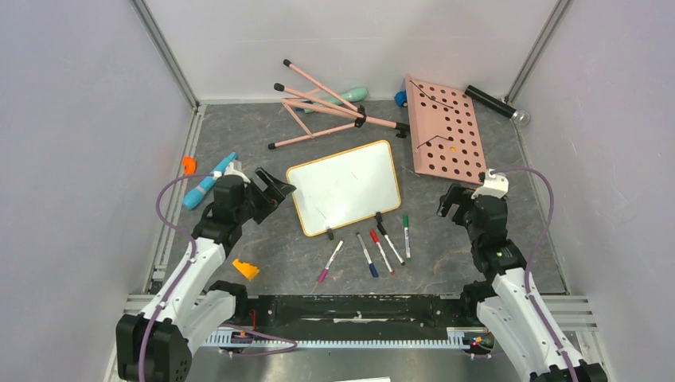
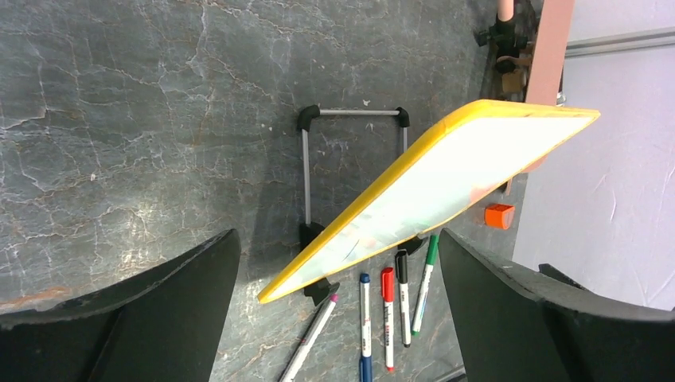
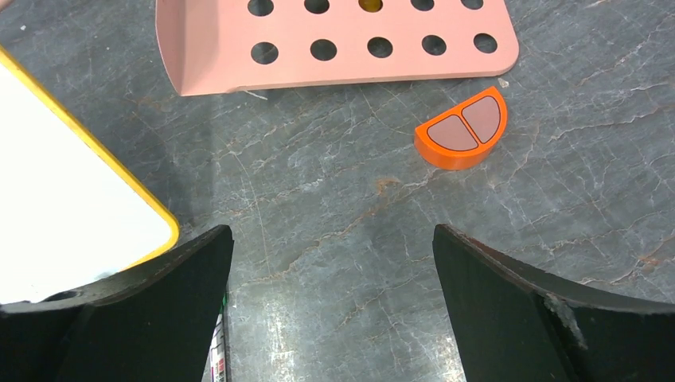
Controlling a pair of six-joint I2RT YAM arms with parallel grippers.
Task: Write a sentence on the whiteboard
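Observation:
A yellow-rimmed whiteboard (image 1: 342, 188) (image 2: 430, 183) is centred on the table, raised on a wire stand in the left wrist view. Markers lie in front of it: pink (image 1: 330, 261), blue (image 1: 367, 255), red (image 1: 382, 251), black (image 1: 391, 243) and green (image 1: 406, 236). My left gripper (image 1: 278, 183) stands open just left of the board, with nothing between its fingers. My right gripper (image 1: 452, 199) is open to the right of the board, over bare table, also empty.
A pink perforated panel (image 1: 446, 135) and pink rod frame (image 1: 334, 111) fill the back. An orange half-round piece (image 3: 466, 135) is near the right gripper. A blue object (image 1: 207, 183) and yellow piece (image 1: 245, 269) lie left. The front table is mostly clear around the markers.

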